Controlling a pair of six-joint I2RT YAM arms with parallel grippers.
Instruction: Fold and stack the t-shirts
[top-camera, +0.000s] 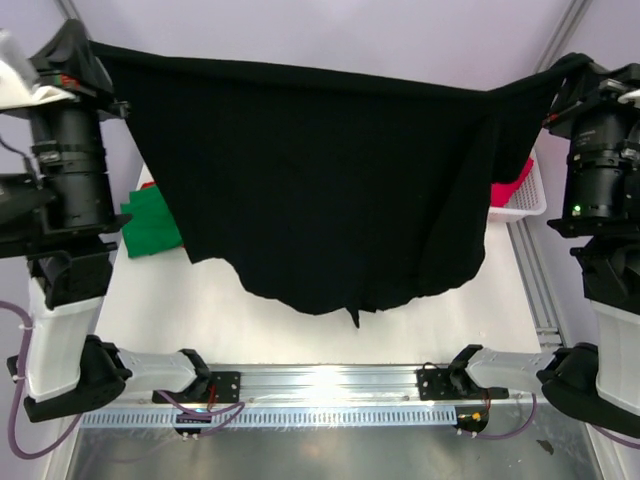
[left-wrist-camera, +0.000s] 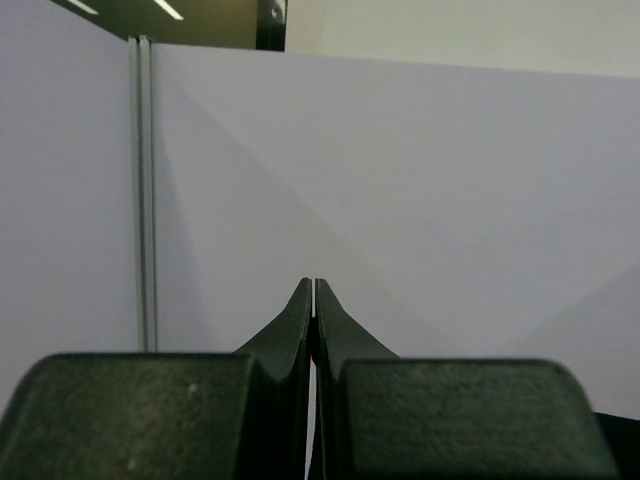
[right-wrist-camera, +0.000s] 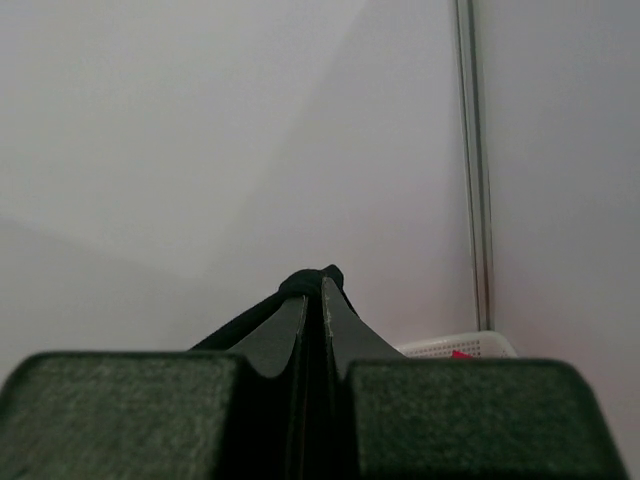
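Note:
A black t-shirt (top-camera: 320, 180) hangs spread between my two raised grippers in the top view, its upper edge sagging slightly and its wavy hem over the white table. At the upper left corner, my left gripper (top-camera: 90, 45) is shut on the cloth. My right gripper (top-camera: 578, 68) is shut on the opposite corner. Dark fabric (right-wrist-camera: 311, 281) bunches at the right fingertips in the right wrist view. In the left wrist view the fingers (left-wrist-camera: 345, 335) meet at the tips, with a bit of black cloth (left-wrist-camera: 622, 440) low on the right.
A folded green cloth (top-camera: 150, 222) lies on the table's left side, partly behind the shirt. On the right, a white basket (top-camera: 530, 200) holds something red (top-camera: 510, 185). Bare table (top-camera: 320, 345) shows in front; the shirt hides the middle.

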